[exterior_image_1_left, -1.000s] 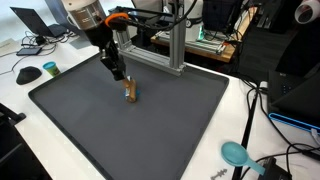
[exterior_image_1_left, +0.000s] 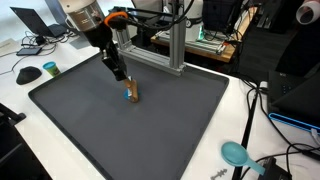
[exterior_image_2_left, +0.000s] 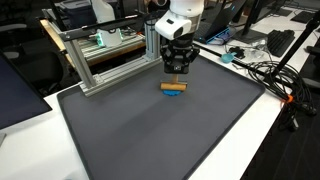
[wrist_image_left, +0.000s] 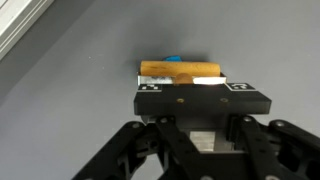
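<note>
An orange-brown wooden piece (exterior_image_2_left: 174, 87) stands low over the grey table mat, with a separate blue object on the mat beneath it. My gripper (exterior_image_2_left: 179, 71) points down from above, shut on the piece's narrow upper part. In the wrist view the piece (wrist_image_left: 180, 68) lies crosswise beyond the fingers, beside a pale strip and a round brown knob (wrist_image_left: 183, 79); only a sliver of blue shows. Exterior view 1 has the piece (exterior_image_1_left: 131, 91) right under the fingertips. Whether its underside touches the blue object cannot be told.
Bare grey mat (exterior_image_1_left: 130, 135) spreads around the piece. A metal frame (exterior_image_2_left: 115, 75) borders the mat on one side. A green-blue cup (exterior_image_1_left: 51, 69) and a dark rounded object (exterior_image_1_left: 28, 75) stand off the mat; a turquoise round object (exterior_image_1_left: 236, 154) lies near the front.
The arm is nearly still. In exterior view 1 the wooden piece looks slightly turned, with more blue showing on its left side now.
</note>
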